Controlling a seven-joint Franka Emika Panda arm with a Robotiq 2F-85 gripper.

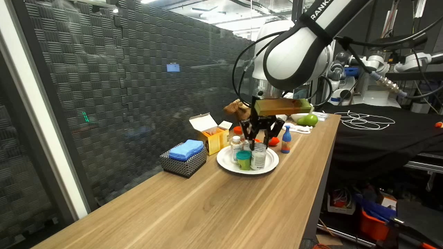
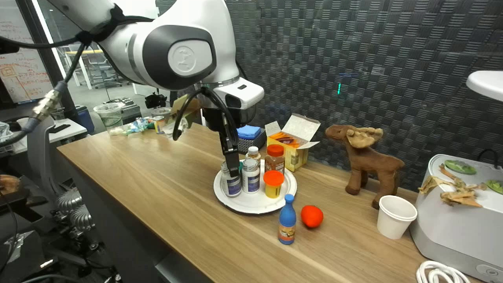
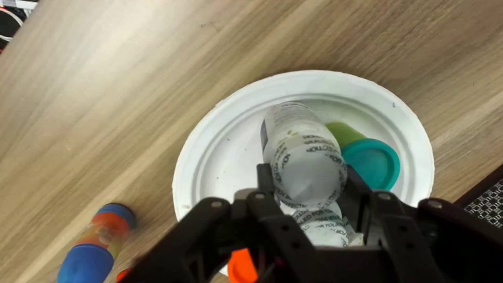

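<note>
My gripper is shut on a clear-topped white bottle, its fingers on either side of the sealed top. In exterior view 1 this bottle is over the front right of the white plate, right beside the teal-lidded tub. Whether its base touches the plate is hard to tell. On the plate, a second sealed bottle, a white-capped bottle, a red-lidded jar and an orange-lidded tub stand close together. The gripper hides part of the held bottle's top in exterior view 2.
A blue bottle and a red ball-like object are just off the plate. Behind it stand an open yellow box, a black mesh box with blue cloth and a toy moose. The table's front is clear.
</note>
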